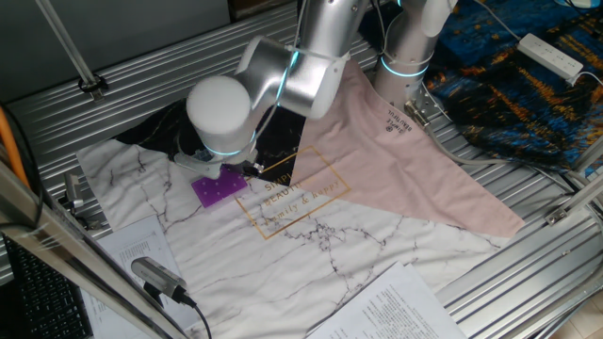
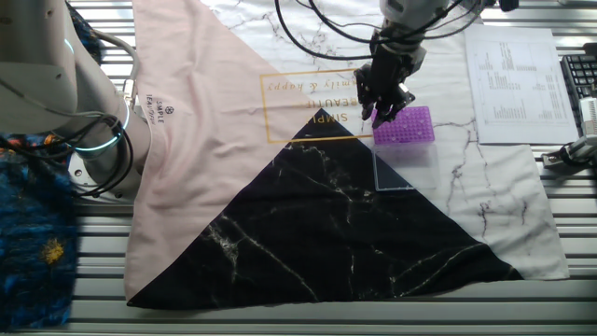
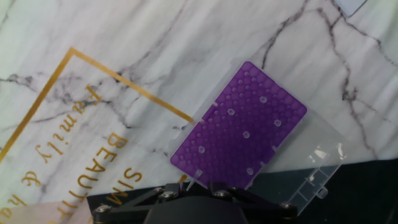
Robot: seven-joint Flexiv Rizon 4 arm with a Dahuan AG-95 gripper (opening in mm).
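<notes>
A purple box with rows of small round wells [image 3: 246, 118] lies on the white marble-print part of the cloth. Its clear lid [image 2: 407, 172] is folded open flat beside it, partly over the black print; the wrist view shows the same lid [image 3: 329, 146] along the box's right side. My gripper [image 2: 384, 114] points down at the box's edge on the side away from the lid's far end, low over the cloth. Only the dark linkage of the gripper shows along the bottom of the wrist view, overlapping the box's lower corner. Whether its fingers touch the box is hidden.
Printed sheets [image 1: 391, 306] lie at the front of the cloth, with another paper [image 2: 518, 84] near a keyboard [image 2: 583, 79]. A grey device with a cable [image 1: 158, 278] stands by a metal post. The pink cloth area [image 1: 405, 179] is clear.
</notes>
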